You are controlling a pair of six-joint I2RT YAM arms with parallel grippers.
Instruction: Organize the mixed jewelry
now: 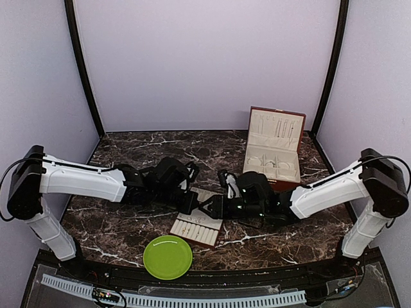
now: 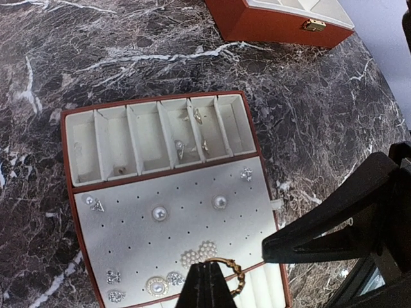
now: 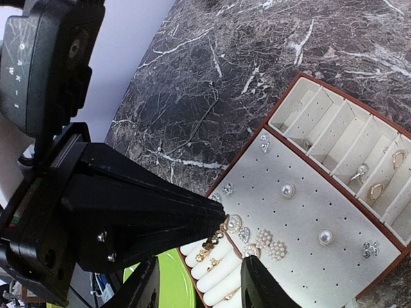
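My left gripper is shut on a thin gold beaded ring [image 2: 239, 273], which sticks out at its fingertips. In the right wrist view the ring [image 3: 214, 240] hangs from those tips. My right gripper is open, its fingers [image 3: 145, 282] apart with nothing between them, close to the ring. Below both lies the jewelry tray [image 1: 199, 224], with pearl and sparkling earrings on its grey panel [image 2: 131, 234]. A few rings and small pieces lie in the slim compartments [image 2: 148, 138]. Several gold rings [image 3: 201, 255] sit in the white roll slots.
An empty green plate [image 1: 167, 257] lies in front of the tray. At the back right stands an open jewelry box [image 1: 272, 154], chains hanging in its lid. A thin chain lies on the dark marble [image 1: 141, 231] left of the tray.
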